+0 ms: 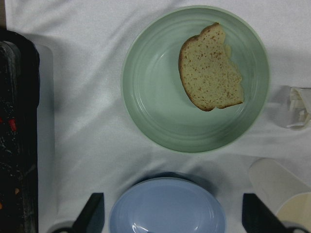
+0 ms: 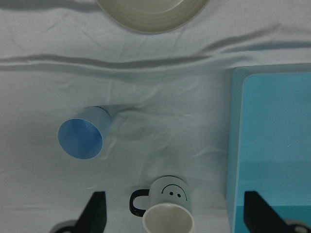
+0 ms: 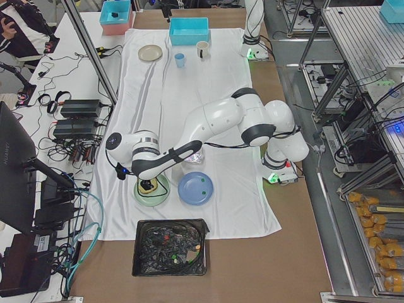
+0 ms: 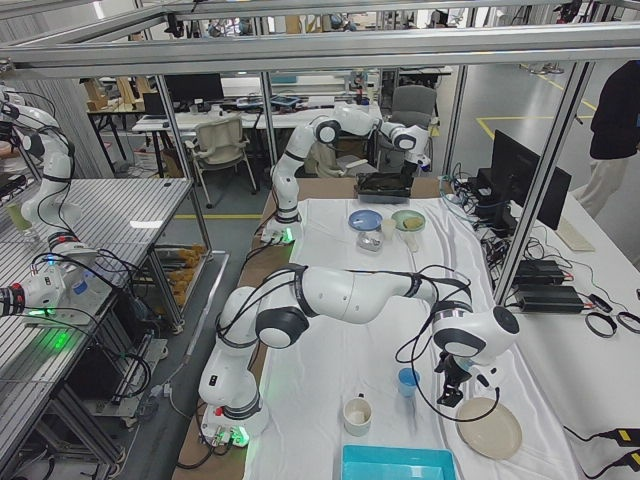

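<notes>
A slice of bread lies on a green plate beneath my left gripper, which stands open above the white cloth. A blue plate and a pale cup are below it in the left wrist view. My right gripper is open over the far end, above a smiley mug with a black handle, beside a blue cup and a turquoise bin.
A black lined tray stands at the near edge. A crumpled clear packet lies near the plates. A beige plate lies at the far left. The cloth's middle is clear.
</notes>
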